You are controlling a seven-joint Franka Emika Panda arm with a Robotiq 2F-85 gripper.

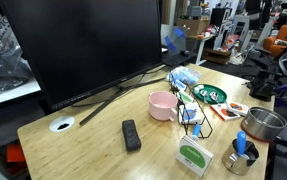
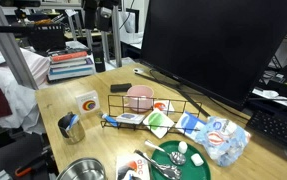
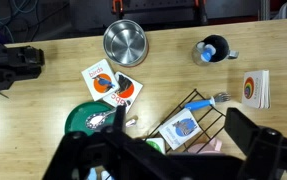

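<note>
My gripper is open over the table, its two dark fingers spread wide with nothing between them. Between and beyond the fingertips, the wrist view shows a wire rack (image 3: 215,127) holding a card (image 3: 180,129), with a blue-handled fork (image 3: 205,102) by it. A metal pot (image 3: 125,42) and a metal mug (image 3: 211,55) with something blue inside stand near the table edge. Two picture cards (image 3: 98,78) lie beside the pot. A green plate (image 3: 75,122) is partly hidden by one finger.
A pink bowl (image 1: 163,105) sits behind the rack, and a black remote (image 1: 131,135) lies farther along. A small upright white box (image 1: 194,154) stands near the mug. The large monitor (image 1: 93,45) blocks the back; bare table (image 1: 68,150) spreads at the left.
</note>
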